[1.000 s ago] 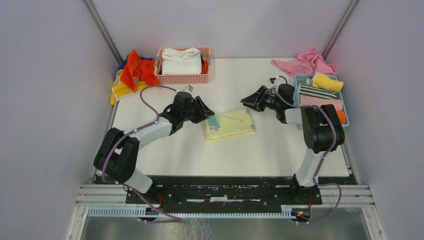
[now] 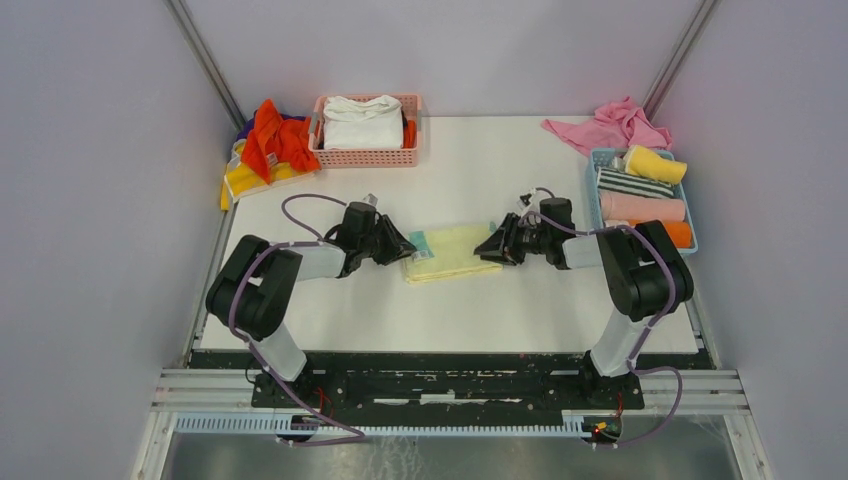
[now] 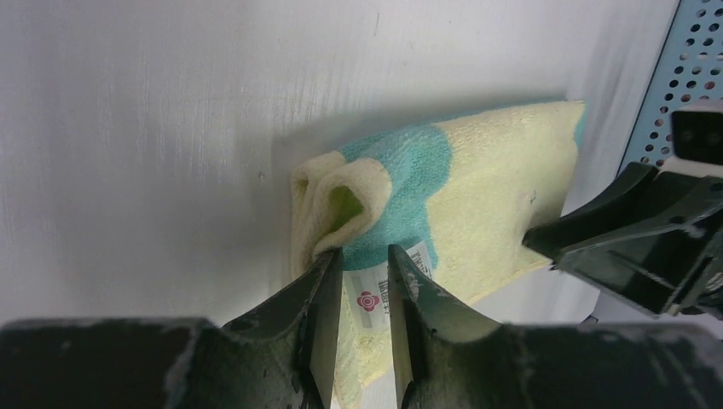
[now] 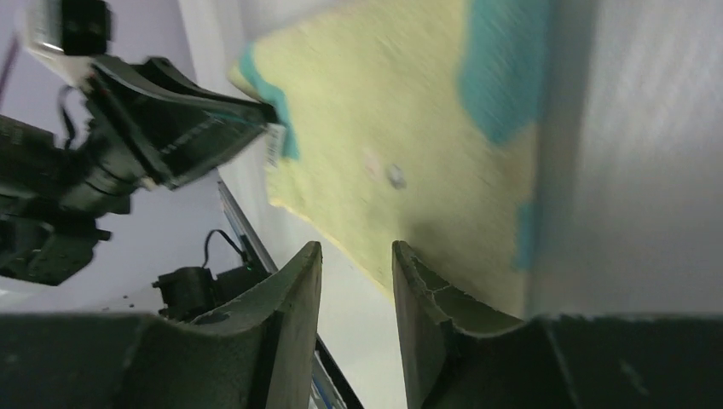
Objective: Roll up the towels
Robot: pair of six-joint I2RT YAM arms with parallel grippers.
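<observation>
A folded pale yellow towel with teal patches lies flat in the middle of the table, its long side running left to right. My left gripper is at its left end. In the left wrist view the towel has a raised loop of fold at that end, and the left fingers are closed on cloth beside a white label. My right gripper is low at the towel's right end. The right wrist view is blurred; there the right fingers stand apart over the towel's near edge.
A blue basket with several rolled towels stands at the right, a pink cloth behind it. At the back left are a pink basket holding a white towel and a pile with an orange cloth. The table's front is clear.
The left gripper came down and left onto the towel's left end. The right gripper moved toward the front, from the towel's back right corner to its right end. The towel shifted slightly left.
</observation>
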